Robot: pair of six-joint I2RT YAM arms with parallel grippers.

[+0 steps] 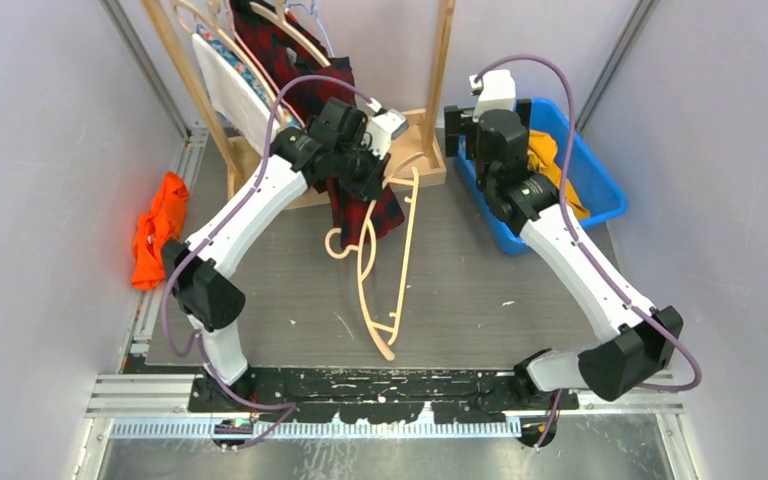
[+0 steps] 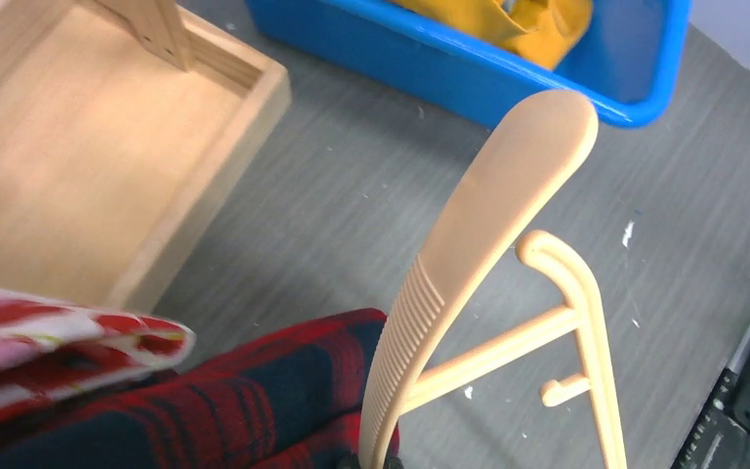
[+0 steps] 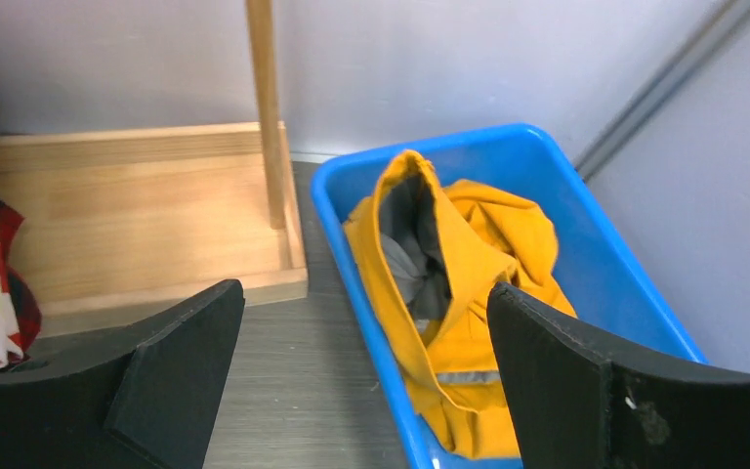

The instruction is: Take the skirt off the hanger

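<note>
My left gripper (image 1: 375, 185) is shut on a beige plastic hanger (image 1: 405, 250), which hangs down toward the front and runs up through the left wrist view (image 2: 479, 225). No skirt shows on this hanger. Behind it, red plaid cloth (image 1: 360, 220) hangs from the rack, beside other garments, including a white one (image 1: 230, 95). My right gripper (image 1: 485, 130) stands open above the blue bin's left end, nothing between its fingers.
The blue bin (image 1: 600, 205) holds yellow cloth (image 3: 469, 254). An orange cloth (image 1: 155, 230) lies at the left wall. The wooden rack base (image 2: 205, 186) is at the back; the middle floor is fairly clear.
</note>
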